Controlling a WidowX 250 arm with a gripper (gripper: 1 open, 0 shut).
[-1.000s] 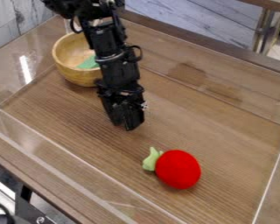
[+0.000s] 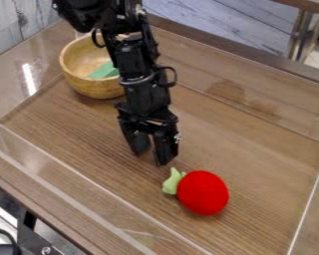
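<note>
A black robot arm reaches down from the top of the view to the middle of the wooden table, where its gripper (image 2: 151,145) hangs low with its fingers apart and nothing clearly between them. Below and to the right of the gripper lies a red round object (image 2: 203,193) with a light green top, like a toy tomato or strawberry, apart from the fingers.
A yellow bowl (image 2: 85,67) with a green item inside sits at the back left, partly behind the arm. The table (image 2: 255,110) is clear on the right and the near left. A wooden ledge runs along the top right.
The arm has shifted slightly, its fingers now a little lower. The red object and the bowl have not moved.
</note>
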